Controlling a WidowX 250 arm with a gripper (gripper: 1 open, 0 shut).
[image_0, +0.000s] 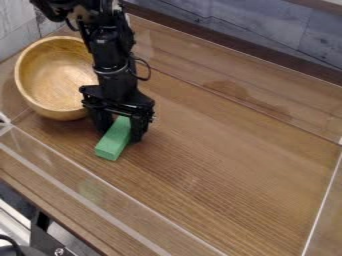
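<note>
The black gripper is low over the wooden table, down around the upper part of a green block, which lies on the surface beside the bowl. The fingers hide the block's top end; whether they are closed on it I cannot tell. An orange-tan bowl sits to the left of the arm.
The wooden table is clear across its middle and right. A marbled grey wall runs along the back right. The table's front left edge borders a dark gap.
</note>
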